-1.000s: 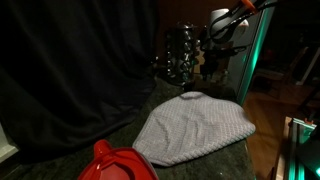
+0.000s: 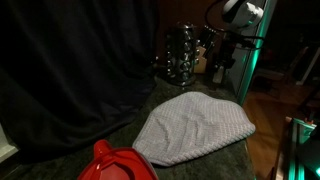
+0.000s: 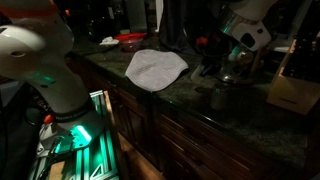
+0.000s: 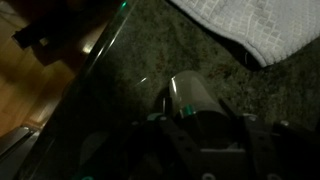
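In the wrist view a pale, rounded, shiny object [image 4: 192, 92], perhaps a cup or bottle, sits between the dark fingers of my gripper, which is shut on it. Its lower part is hidden by the fingers and shadow. From exterior view 1, my gripper [image 2: 225, 62] appears at the back right, above the far end of the counter, with dim detail. Exterior view 2 has the gripper [image 3: 208, 68] over the dark counter, right of the cloth. Whether the held object touches the counter I cannot tell.
A light grey cloth [image 2: 190, 127] lies spread on the dark counter, also seen in exterior view 2 [image 3: 156, 69]. A red container [image 2: 118, 165] stands at the near left. Behind the cloth is a dark wire rack [image 2: 181, 55]. The counter edge [image 4: 85, 75] runs along the left of the wrist view.
The arm has shifted to the right in exterior view 1, and its gripper now hangs farther right. Cloth and red container have stayed in place.
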